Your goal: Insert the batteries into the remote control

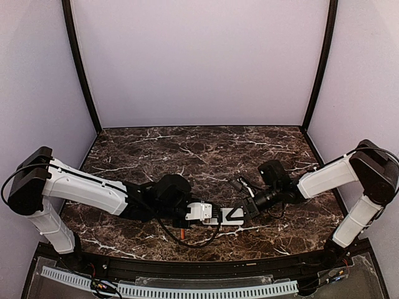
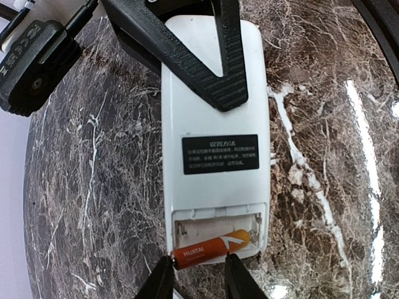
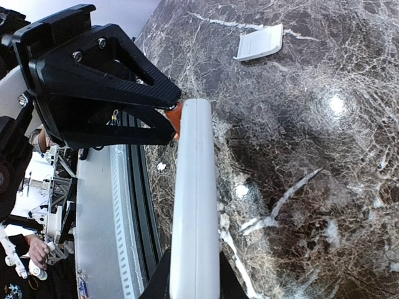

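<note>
The white remote is held back side up by my right gripper [image 1: 240, 212], shut on its upper end; in the right wrist view it appears edge-on [image 3: 194, 199]. At its lower end the battery compartment is uncovered, and an orange battery [image 2: 209, 248] lies slanted in it, its left end sticking out over the edge. My left gripper is part open, its fingertips at that battery's lower side, one near the left end. Another orange battery [image 1: 182, 233] lies on the marble table beneath the left arm.
The white battery cover [image 3: 259, 43] lies apart on the table [image 1: 199, 149]. The back half of the table is clear. The table's front edge with a metal rail is just below both grippers.
</note>
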